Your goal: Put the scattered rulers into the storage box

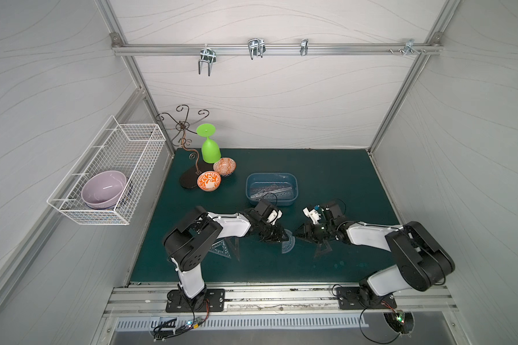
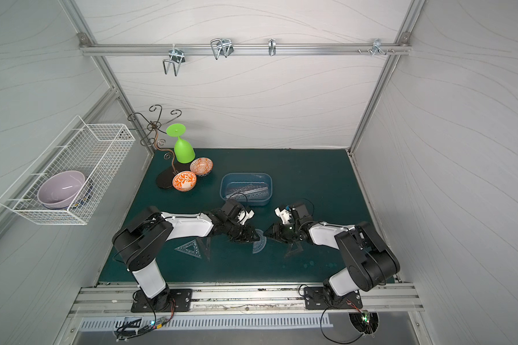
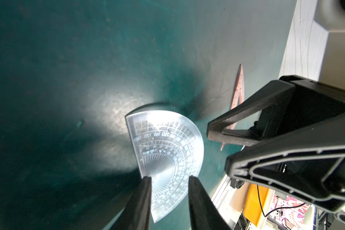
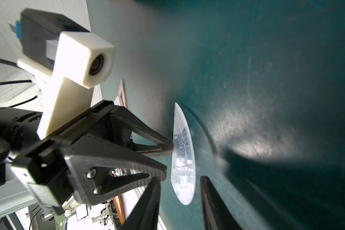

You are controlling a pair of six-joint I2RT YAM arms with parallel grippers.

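A clear protractor (image 1: 288,242) is at the middle front of the table between my two grippers. In the left wrist view the protractor (image 3: 164,149) shows its face; in the right wrist view the same protractor (image 4: 183,161) looks narrow, with a shadow beside it. My left gripper is part open at the protractor, its fingers apart. My right gripper, also part open, faces it from the other side. Whether either touches it I cannot tell. Clear set squares (image 1: 220,248) lie near the left arm; a dark triangle (image 1: 323,248) lies below the right gripper. The blue storage box (image 1: 249,187) holds several rulers.
Two orange patterned bowls (image 1: 209,181), a green goblet (image 1: 210,150) and a metal stand (image 1: 188,179) occupy the back left. A white wire basket (image 1: 138,198) with a purple bowl (image 1: 104,188) hangs at the left wall. The table's back right is clear.
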